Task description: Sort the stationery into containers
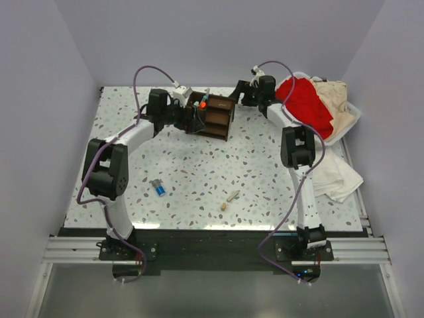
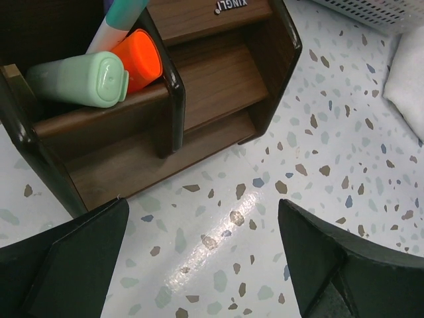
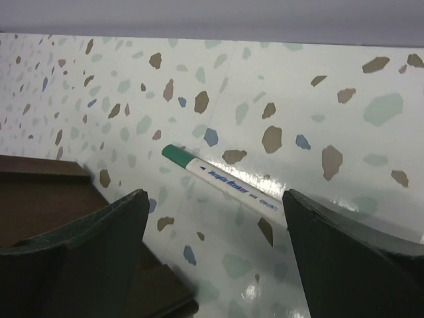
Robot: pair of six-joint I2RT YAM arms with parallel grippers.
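The dark wooden organizer point(image 1: 218, 118) stands at the back of the table, turned slightly. In its upper left compartment sit a pale green highlighter point(image 2: 79, 81), an orange-capped item point(image 2: 138, 61) and a teal-and-white pen point(image 2: 119, 23). My left gripper is open and empty, in front of the organizer's left part. Behind the organizer's right side, a white marker with a green cap point(image 3: 228, 182) lies on the table. My right gripper is open over it; the marker's far end passes behind the right finger point(image 3: 318, 232), and whether they touch is unclear.
A blue item point(image 1: 159, 188) lies front left, and two small pieces, one pale point(image 1: 233, 195) and one yellowish point(image 1: 223, 207), front centre. At right are a white basket point(image 1: 351, 122) of cloths and a white cloth point(image 1: 334, 175). Mid-table is clear.
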